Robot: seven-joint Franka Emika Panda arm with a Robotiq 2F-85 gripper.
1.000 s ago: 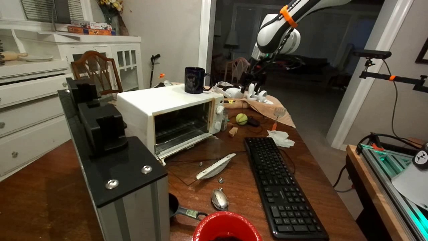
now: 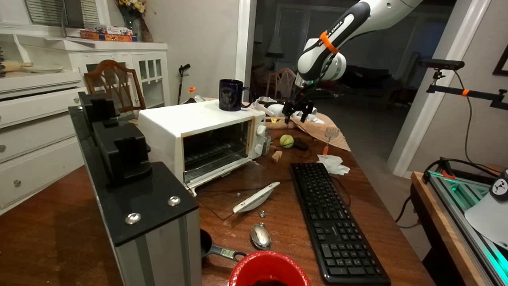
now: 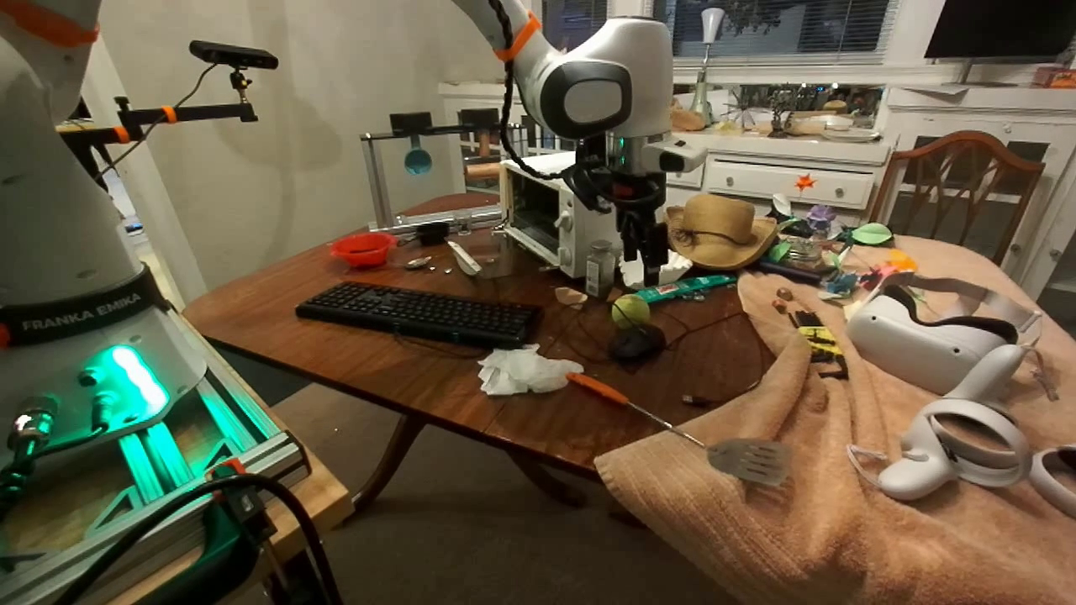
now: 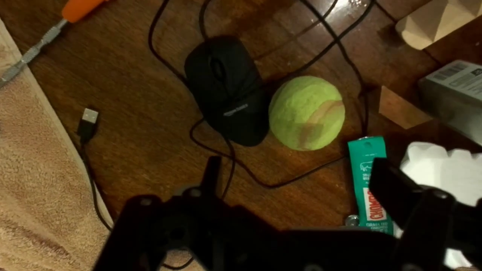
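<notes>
My gripper is open, its two black fingers (image 4: pixel 211 175) wide apart with nothing held between them. In the wrist view a yellow-green tennis ball (image 4: pixel 307 113) lies ahead of the gap, touching or almost touching a black computer mouse (image 4: pixel 227 90). A green snack packet (image 4: pixel 368 185) runs partly behind the right finger. Exterior view 2 has the gripper (image 3: pixel 647 264) hanging over the table, above the ball (image 3: pixel 630 312) in the picture. From the other side, the gripper (image 2: pixel 296 116) likewise appears above the ball (image 2: pixel 286 141), clear of the tabletop.
Black cables loop around the mouse. A white toaster oven (image 2: pixel 190 116) carries a dark mug (image 2: pixel 231 95). A glass jar (image 3: pixel 600 270) stands beside the oven. The keyboard (image 3: pixel 419 314), a crumpled tissue (image 3: pixel 524 371) and an orange-handled spatula (image 3: pixel 748 460) lie nearby. A peach towel (image 3: pixel 857 504) holds VR gear.
The arm has come lower and shifted left in exterior view 1. The gripper's fingers now show more plainly over the table. The objects on the table look unmoved.
</notes>
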